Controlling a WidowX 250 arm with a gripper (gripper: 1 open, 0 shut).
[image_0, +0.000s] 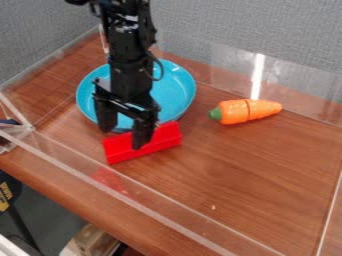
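Observation:
My black gripper (131, 122) hangs above a red rectangular block (142, 144), its fingers open and spread along the block's back side, over the front part of a blue plate (178, 90). The block lies on the wooden table just in front of the plate. Whether a fingertip touches the block is unclear.
An orange toy carrot (245, 110) lies to the right of the plate. The table (254, 180) is clear at the front right. Clear low walls run along the edges, with a grey wall behind.

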